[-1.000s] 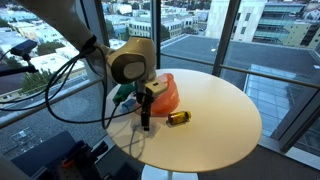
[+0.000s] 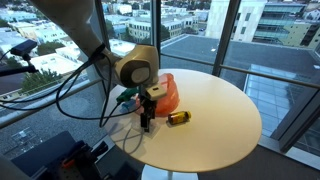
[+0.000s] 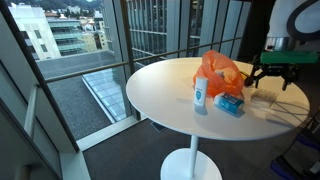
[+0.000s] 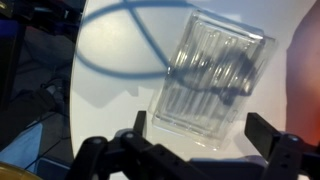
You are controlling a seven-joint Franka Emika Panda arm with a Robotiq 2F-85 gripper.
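A clear ribbed plastic container (image 4: 212, 75) lies on the white table in the wrist view, tilted across the picture's middle. My gripper stands open at the bottom of that view, its fingers wide apart and nothing between them. The container appears ahead of the fingertips, apart from them. In exterior view 2 the gripper (image 3: 270, 80) hangs over the right side of the table, with the faint see-through container (image 3: 264, 97) below it. In exterior view 1 the gripper (image 2: 148, 124) points down near the left edge; the container is hard to make out there.
An orange plastic bag (image 3: 218, 72) sits close to the gripper. Beside it stand a white bottle (image 3: 200, 92) and a blue box (image 3: 229, 103). A yellow-and-black cylinder (image 2: 179, 117) lies right of the gripper. The table's right half (image 2: 225, 105) in exterior view 1 is clear.
The arm and hand have shifted slightly over the table's left side. The bag and the yellow cylinder have not moved.
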